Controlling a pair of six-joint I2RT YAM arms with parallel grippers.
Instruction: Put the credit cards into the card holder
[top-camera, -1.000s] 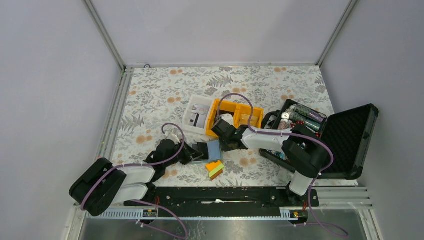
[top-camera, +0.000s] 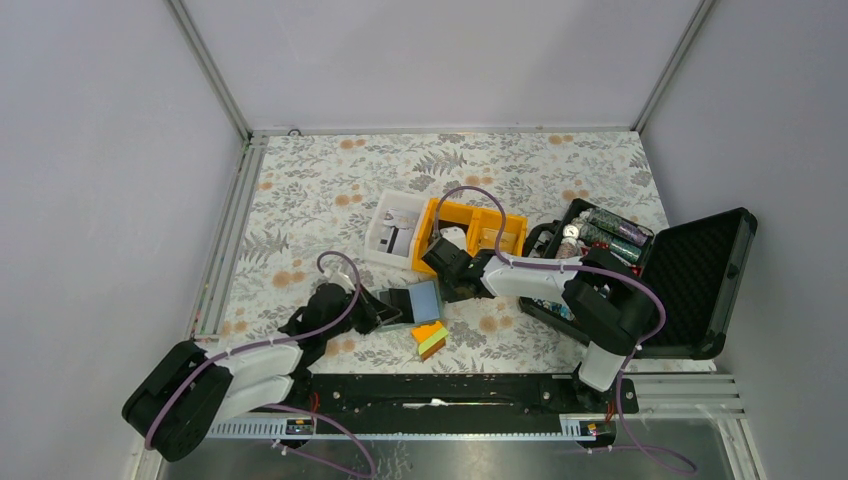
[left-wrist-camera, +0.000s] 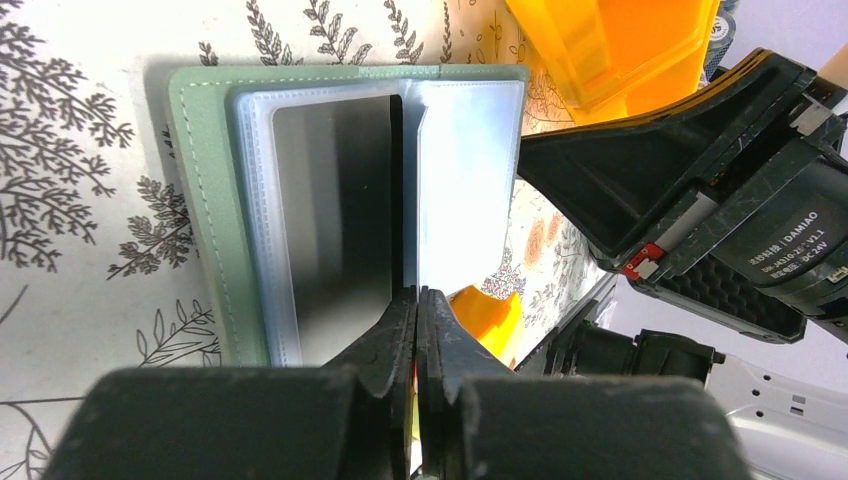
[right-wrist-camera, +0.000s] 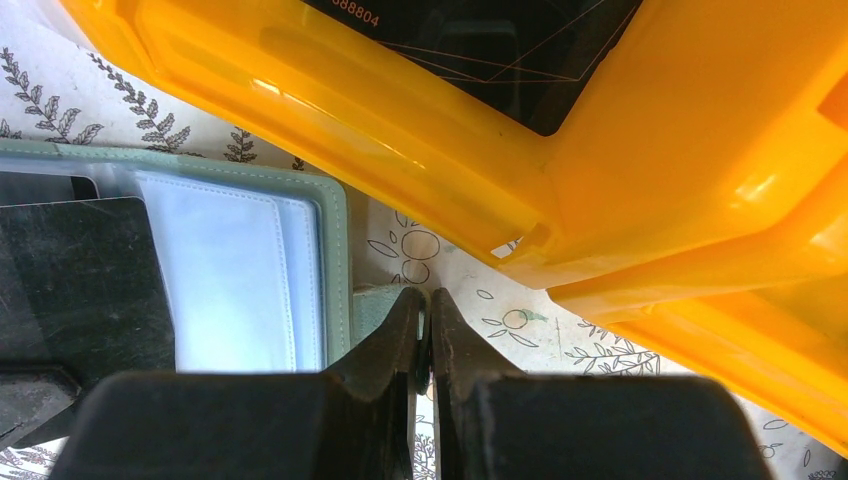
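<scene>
The green card holder lies open on the table, with clear sleeves and a dark card visible in it; the right wrist view also shows a black card (right-wrist-camera: 75, 280) over it. My left gripper is shut over the holder's lower part, a thin black card between its fingers. My right gripper is shut on the holder's green edge at the right. A black card (right-wrist-camera: 480, 50) lies in the yellow tray (right-wrist-camera: 650, 180).
A white tray (top-camera: 395, 225) sits behind the holder. An orange-and-green block (top-camera: 432, 340) lies in front of it. The open black case (top-camera: 700, 280) full of cans takes the right side. The left of the table is clear.
My left arm has shifted slightly to the left. The right arm has stayed still.
</scene>
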